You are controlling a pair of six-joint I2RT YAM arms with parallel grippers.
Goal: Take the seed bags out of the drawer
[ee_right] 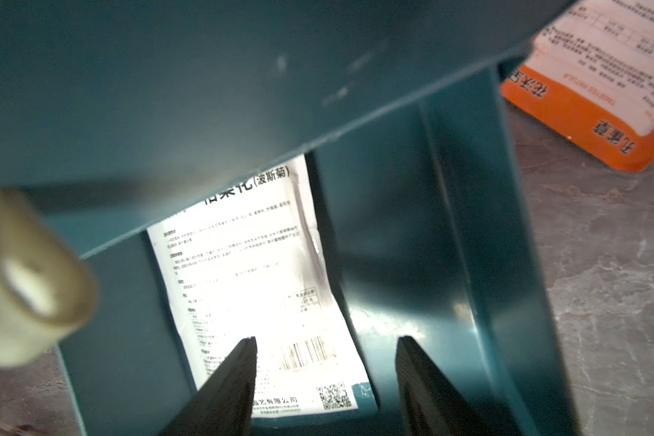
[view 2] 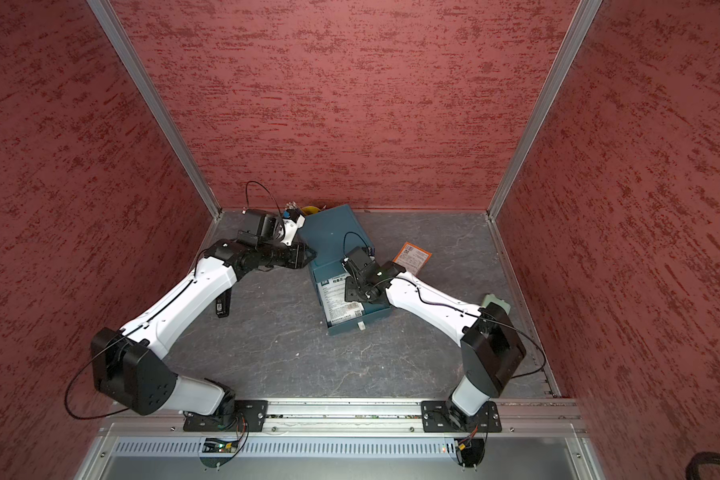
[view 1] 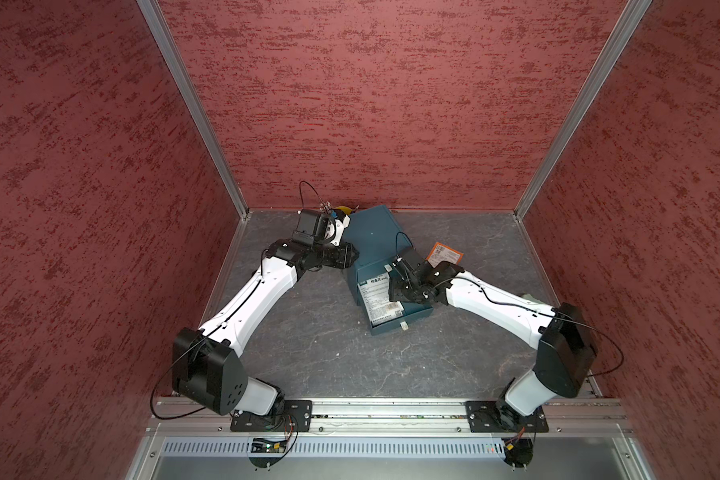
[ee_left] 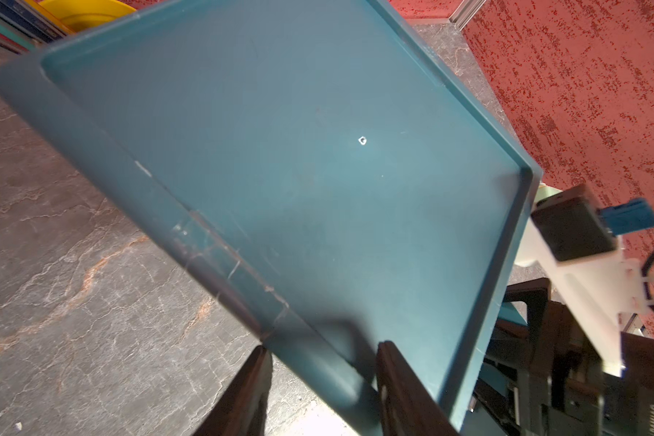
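Note:
The blue drawer [view 1: 390,324] stands pulled out from its blue case [view 1: 373,232]. Inside lies a white seed bag [ee_right: 261,290], its top end partly hidden beneath the case's edge. My right gripper is open over the drawer; its left finger overlaps the bag in view, with nothing held between the fingers. A second seed bag [ee_right: 603,80], white with an orange border, rests on the table outside the drawer. In the left wrist view, my left gripper has its fingers apart around the case's edge; whether they press on it is unclear.
Behind the case sit a yellow item [ee_left: 87,11] and several book-like edges [ee_left: 21,21]. A pale green object [view 2: 496,302] lies at the far right, a black object [view 2: 223,302] at the left. The table in front of the drawer is clear.

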